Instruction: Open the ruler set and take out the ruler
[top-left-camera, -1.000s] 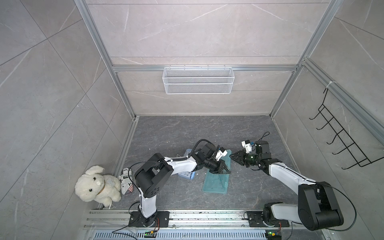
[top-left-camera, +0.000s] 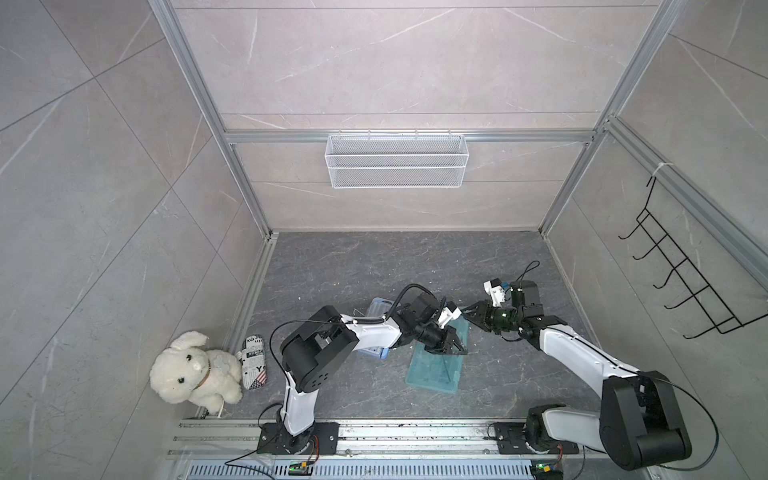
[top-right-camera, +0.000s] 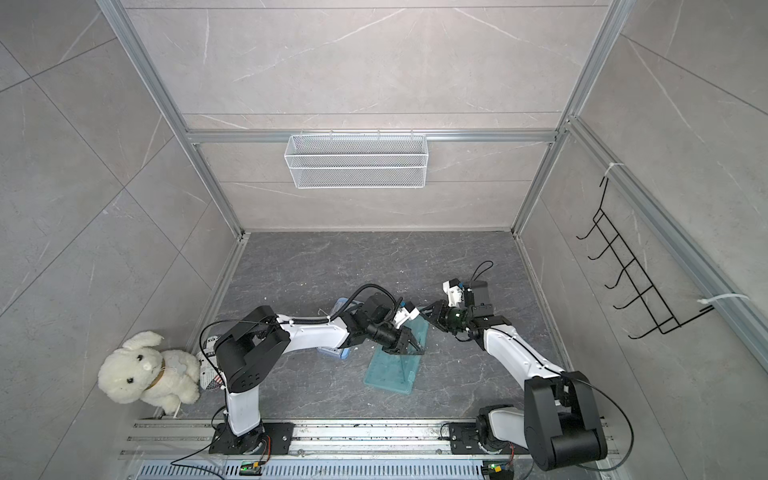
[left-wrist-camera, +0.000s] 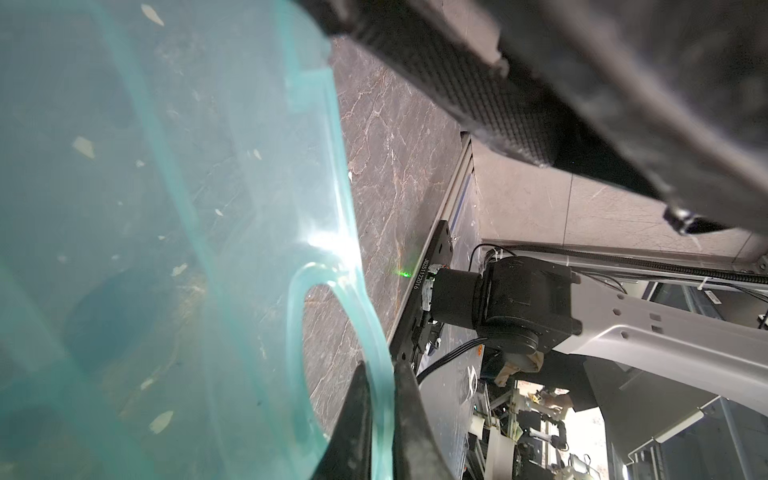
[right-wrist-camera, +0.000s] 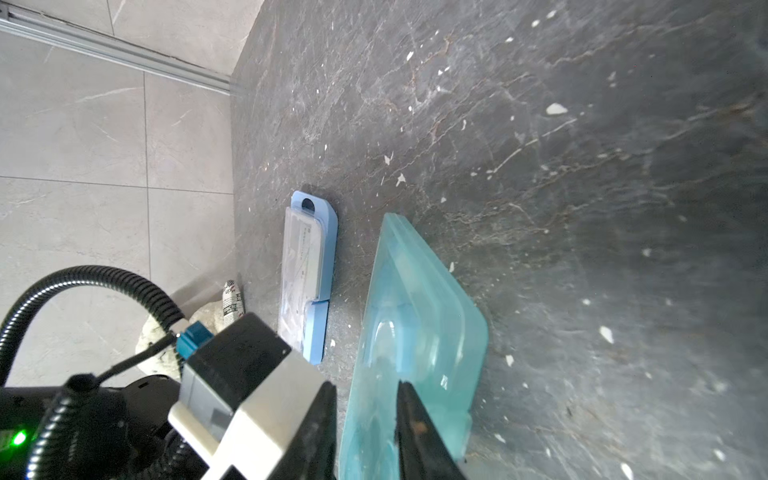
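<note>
A translucent teal case (top-left-camera: 434, 373) lies on the grey floor in the middle, beneath my left gripper (top-left-camera: 457, 345). In the left wrist view, the fingers (left-wrist-camera: 421, 440) are shut on the narrow teal strip beside the case's oval cutout. My right gripper reaches the far end of the case from the right. Beyond its fingertips the teal case (right-wrist-camera: 468, 324) is tilted up. No ruler can be made out for sure.
Partly under my left arm lies a blue case with a clear lid (right-wrist-camera: 304, 268). A white plush toy (top-left-camera: 192, 372) and a printed pouch (top-left-camera: 253, 361) sit at the left wall. The floor behind the arms is free.
My right gripper closed at the far end of the teal case, but its fingers caught nothing. The teal case and my left gripper have shifted slightly right and toward the front. My right gripper has moved little, and the case's far end is now closer to it.
</note>
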